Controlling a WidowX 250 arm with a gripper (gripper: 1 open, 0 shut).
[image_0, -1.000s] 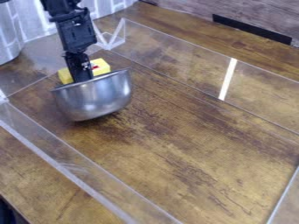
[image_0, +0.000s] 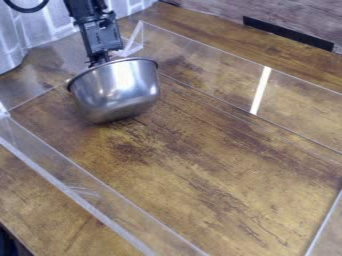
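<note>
A steel bowl (image_0: 115, 98) is at the upper left of the wooden surface, its front lower than its back rim. The black gripper (image_0: 102, 57) is at the bowl's back rim, its fingertips mostly hidden there. It looks shut; whether the thin rim is between its fingers cannot be made out. The yellow object seen earlier behind the bowl is hidden.
Clear plastic walls (image_0: 261, 90) edge the wooden work area (image_0: 221, 175), which is empty in the middle and right. A pale curtain-like backdrop (image_0: 27, 40) is at the far left.
The bowl has moved slightly back and to the right, and the yellow object behind it has gone out of sight. The gripper has shifted slightly right and up.
</note>
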